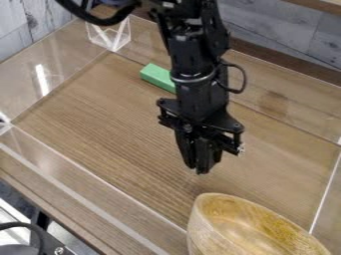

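The black robot arm reaches down from the top centre. Its gripper hangs over the middle of the wooden table; whether it is open or shut is hard to tell. A pale yellow bowl lies at the lower right, below the gripper. A green block sits behind the arm, left of it.
A clear wire-like container stands at the top left. Black cables show at the lower left corner. The left and right parts of the table are largely bare.
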